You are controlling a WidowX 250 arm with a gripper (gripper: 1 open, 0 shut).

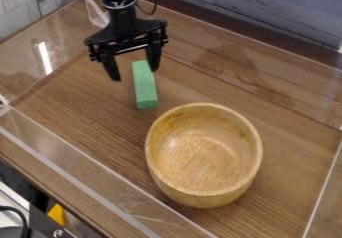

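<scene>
My black gripper (132,57) hangs over the upper left of the table, open, its two fingers spread either side of the upper end of a green block (146,90). The green block lies lengthwise on the wooden surface, just below the gripper. Whether the fingertips touch it cannot be told.
A large tan bowl (202,156) sits at the lower middle right, below the green block. The wooden table (274,82) is clear to the right and left. Pale walls border the back, and a small yellow object (56,213) with cables lies off the lower left edge.
</scene>
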